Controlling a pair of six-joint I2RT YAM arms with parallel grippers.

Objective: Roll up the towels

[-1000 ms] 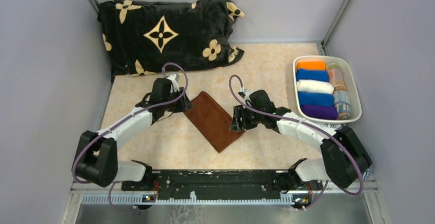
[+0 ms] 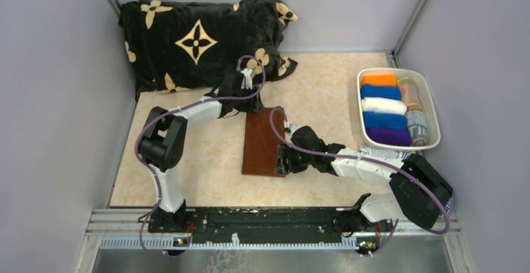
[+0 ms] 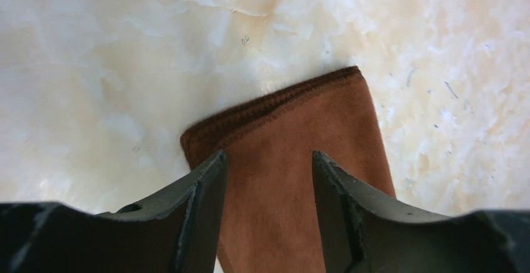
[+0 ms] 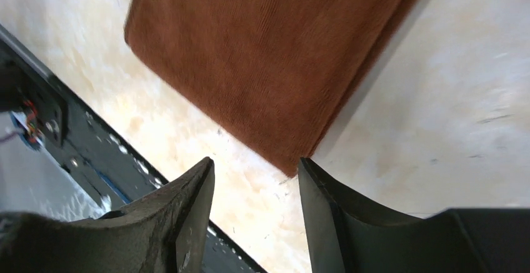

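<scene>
A brown towel lies folded flat and roughly upright on the table in the top view. My left gripper is open over its far end, whose doubled edge shows in the left wrist view between and beyond the fingertips. My right gripper is open at the near right corner of the towel, the corner just beyond its right fingertip in the right wrist view. Nothing shows held in either gripper.
A white bin of rolled towels stands at the right. A large black patterned cushion fills the back left. The table is clear around the brown towel.
The brown towel has turned from diagonal to nearly straight. My left gripper has moved right and toward the back; my right gripper has moved toward the front and slightly left.
</scene>
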